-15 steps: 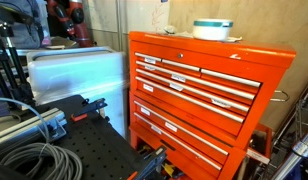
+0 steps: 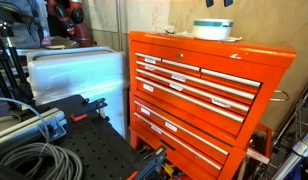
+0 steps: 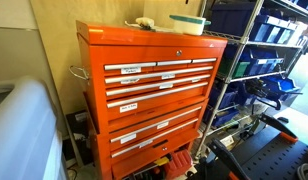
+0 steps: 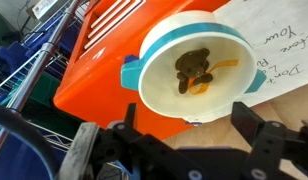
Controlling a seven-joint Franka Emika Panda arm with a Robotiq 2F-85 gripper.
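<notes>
A white pot with a teal rim and handles (image 4: pixel 152 85) sits on top of the red tool chest (image 2: pixel 209 85). Inside it lie a small brown bear figure (image 4: pixel 193 66) and something orange (image 4: pixel 200 87) beside the bear. My gripper is open, its dark fingers spread along the bottom of the wrist view, with nothing held between them. In exterior view 1 the fingertips show at the top edge, above the pot (image 2: pixel 212 31). The rest of the gripper is out of frame there. The pot also shows in exterior view 2 (image 3: pixel 187 26).
A sheet with handwriting (image 4: pixel 284 42) lies next to the pot. A pale object (image 3: pixel 145 22) rests on the chest top to the pot's left in exterior view 2. Shelves with blue bins (image 3: pixel 231 22) stand to the right, and a wall is behind the chest.
My gripper's fingertips now show above the pot in exterior view 1; a second ago they were absent there. The pot has not moved.
</notes>
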